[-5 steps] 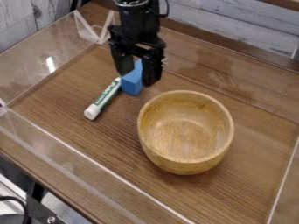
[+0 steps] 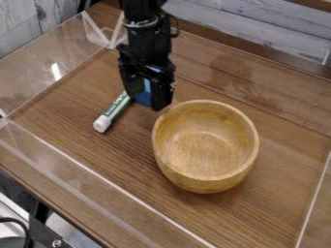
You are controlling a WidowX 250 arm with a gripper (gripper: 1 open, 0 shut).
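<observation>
My black gripper hangs at the upper middle, over a blue block, its fingers apart and partly in front of the block; whether they touch it I cannot tell. A white and green tube lies diagonally just left of the block. A large tan wooden bowl sits to the right and nearer, empty.
The wooden table has free room at the right and at the back. A pale, glossy edge runs along the left side, with a black cable at the bottom left corner.
The gripper has shifted a little to the left over the last second. The block, tube and bowl look to be in about the same places.
</observation>
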